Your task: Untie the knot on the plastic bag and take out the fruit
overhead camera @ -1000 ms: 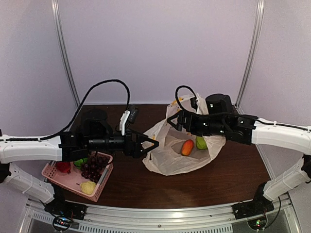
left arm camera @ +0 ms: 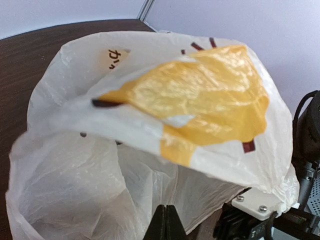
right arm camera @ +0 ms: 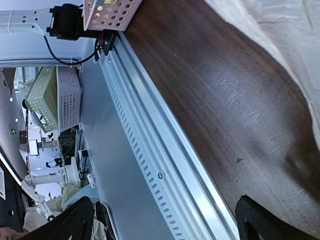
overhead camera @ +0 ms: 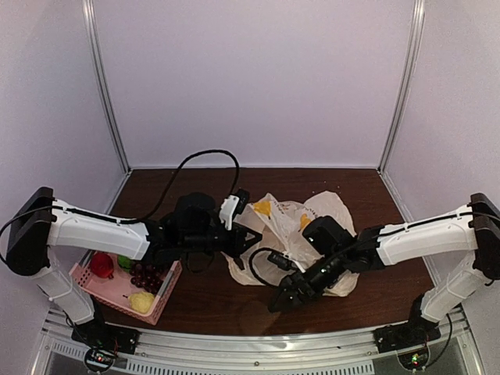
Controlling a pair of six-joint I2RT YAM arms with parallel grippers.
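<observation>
The white plastic bag (overhead camera: 332, 209) with yellow print lies on the dark table, its mouth spread wide. No fruit shows inside it; the arms and folds hide part of its inside. At the bag's left edge, my left gripper (overhead camera: 248, 248) is shut; in the left wrist view its black fingers (left arm camera: 165, 222) meet before the bag's mouth with nothing visible between them. Lower down, by the near side of the bag, my right gripper (overhead camera: 283, 301) points toward the front. Its fingers (right arm camera: 265, 225) stand wide apart in the right wrist view, with no object between them.
A pink basket (overhead camera: 158, 311) at the front left holds a red fruit (overhead camera: 101, 265), grapes (overhead camera: 147, 276), a yellow fruit (overhead camera: 141, 302) and something green. The metal rail (overhead camera: 258, 344) runs along the front. Bare table lies between basket and bag.
Both grippers have come lower, the right one toward the front and the left one rightward. My left gripper closed at the left edge of the plastic bag, but its fingers caught none of it. The bag has sagged and spread; the orange and green fruits seen inside a second ago are now out of sight.
</observation>
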